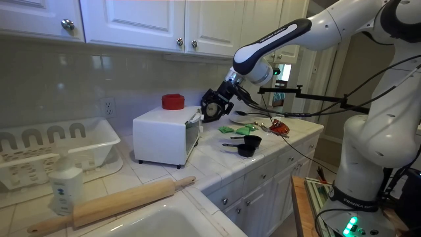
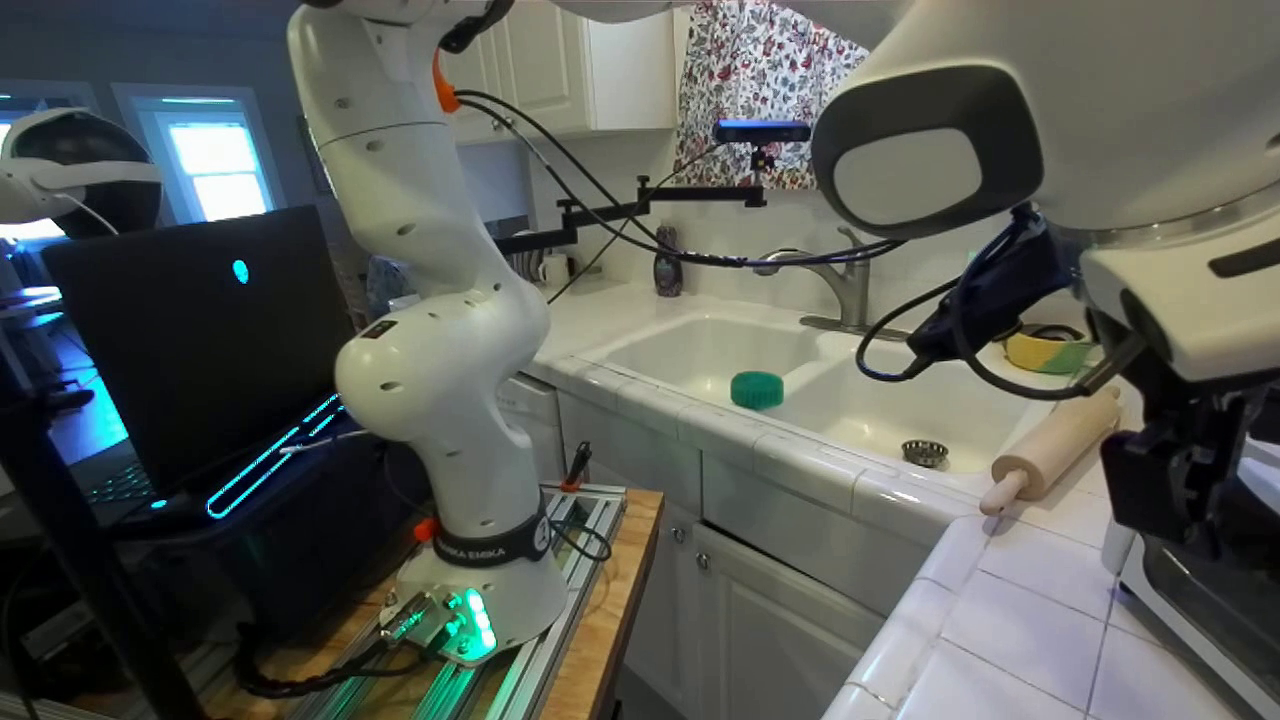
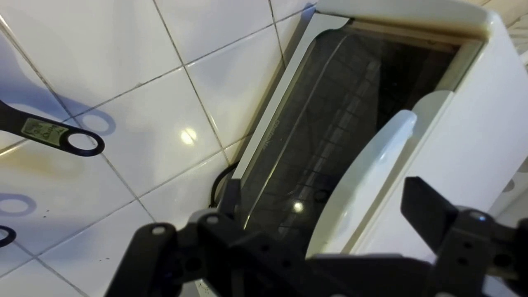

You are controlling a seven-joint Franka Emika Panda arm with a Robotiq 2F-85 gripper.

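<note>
A white toaster oven (image 1: 160,135) stands on the tiled counter with its dark glass door closed. In the wrist view, the door's pale curved handle (image 3: 366,179) runs along the right side of the glass (image 3: 317,128). My gripper is open, its two black fingers (image 3: 422,210) wide apart. Between them in that view lie the glass and the near end of the handle, and neither finger visibly grips it. From the side, the gripper (image 1: 218,108) hangs in front of the oven door near handle height. A red round container (image 1: 172,102) sits on the oven's top.
Two small black pans (image 1: 245,149) and green packets (image 1: 242,130) lie on the counter right of the oven. A wooden rolling pin (image 1: 124,201) lies by the sink (image 1: 173,221); a white dish rack (image 1: 90,136) stands left. Cabinets (image 1: 134,21) hang above.
</note>
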